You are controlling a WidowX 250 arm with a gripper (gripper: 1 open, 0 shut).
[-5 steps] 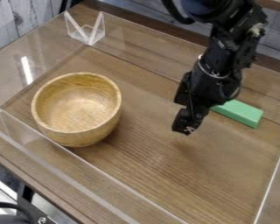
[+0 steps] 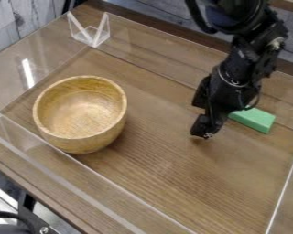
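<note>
My black gripper (image 2: pixel 200 113) hangs over the middle-right of the wooden table, its fingers open and reaching down close to the surface. Just to its right lies a green block (image 2: pixel 255 120), partly behind the arm. I cannot see anything held between the fingers.
A wide tan bowl (image 2: pixel 80 113) stands on the left of the table (image 2: pixel 149 183). A clear plastic V-shaped piece (image 2: pixel 89 27) is at the back left. The front and centre of the table are clear.
My gripper and arm have moved a little to the right, toward the green block. The block and bowl have not visibly moved.
</note>
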